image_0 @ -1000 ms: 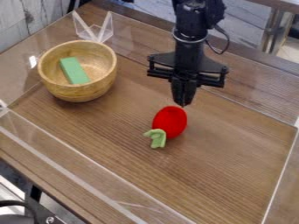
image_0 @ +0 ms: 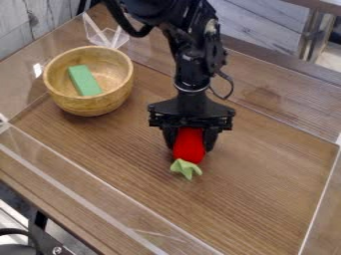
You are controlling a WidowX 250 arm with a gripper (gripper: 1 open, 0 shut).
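My gripper point(image_0: 188, 127), black and seen from above, is low over the wooden table, shut on a red strawberry point(image_0: 189, 147) whose pale green leaves point(image_0: 186, 168) stick out toward the front. The fingers partly hide the top of the fruit.
A wooden bowl point(image_0: 116, 86) holding a green block point(image_0: 84, 86) sits at the left. White wire-like shapes point(image_0: 135, 26) are at the back left. The table is clear to the right and in front.
The gripper has come down from behind and above onto the strawberry and now grips it. The strawberry sits slightly further forward and more upright in view.
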